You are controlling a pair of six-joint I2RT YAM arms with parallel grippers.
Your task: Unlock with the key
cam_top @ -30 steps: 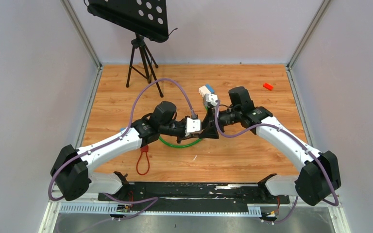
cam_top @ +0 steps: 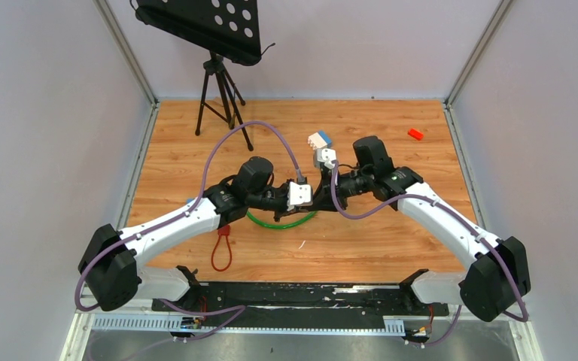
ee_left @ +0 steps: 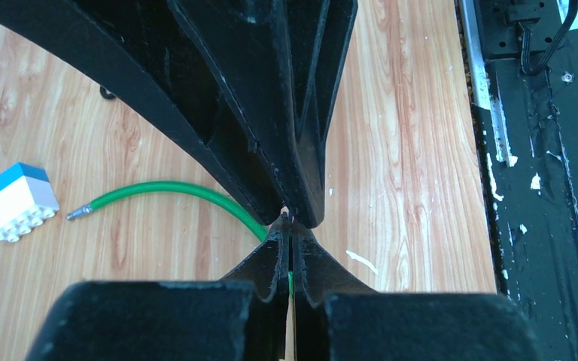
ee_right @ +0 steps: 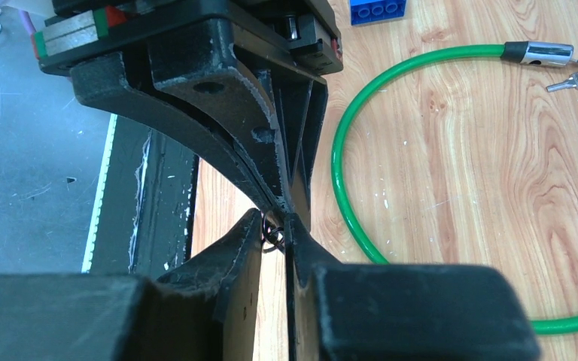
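In the right wrist view, a green cable [ee_right: 336, 154] ends in a chrome lock [ee_right: 548, 53], with a small silver key [ee_right: 570, 82] hanging from it by a ring. The cable's other end, a bare metal tip [ee_left: 80, 212], lies free on the table in the left wrist view. My grippers meet tip to tip above the table. My left gripper is shut; whether anything thin is pinched there I cannot tell. My right gripper is slightly open. A small metal ring [ee_right: 272, 246] shows in its narrow gap, close to the left gripper's tip.
A blue and white brick [ee_left: 13, 203] lies near the cable tip, with a red block [cam_top: 415, 134] at the back right. A red loop [cam_top: 221, 252] is at the front left, and a black stand [cam_top: 226, 90] rises behind. The table's front right part is clear.
My right gripper has moved slightly left, and its fingers look closer together than a second ago. The left arm has stayed still.
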